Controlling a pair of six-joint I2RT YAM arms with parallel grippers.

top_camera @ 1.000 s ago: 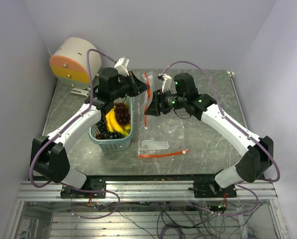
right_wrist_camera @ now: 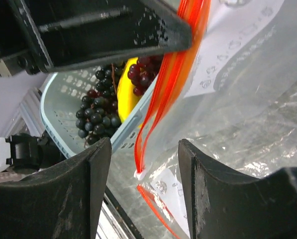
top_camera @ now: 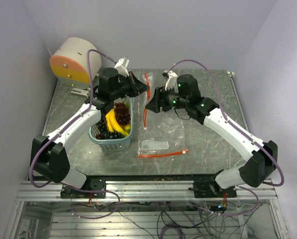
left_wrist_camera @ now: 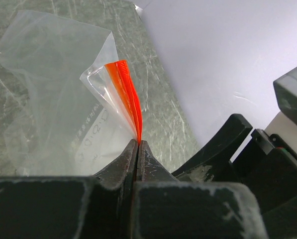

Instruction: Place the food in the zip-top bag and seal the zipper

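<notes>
A clear zip top bag (top_camera: 160,137) with orange zipper edges (right_wrist_camera: 170,74) hangs from my left gripper, which is shut on the zipper edge at its top; the lower part reaches the grey table. My right gripper is open, its fingers either side of the lower stretch of orange zipper; whether they touch it I cannot tell. A blue basket (top_camera: 111,143) left of the bag holds bananas (top_camera: 113,122), red grapes (top_camera: 122,112) and dark grapes (right_wrist_camera: 96,114).
A white and peach cylindrical object (top_camera: 71,59) stands at the back left. Walls close in the sides and back. The table (top_camera: 213,154) is clear at the right, and cables lie beyond its front edge.
My right arm has shifted slightly at the bag's zipper over the last second. The left arm and the basket look unchanged.
</notes>
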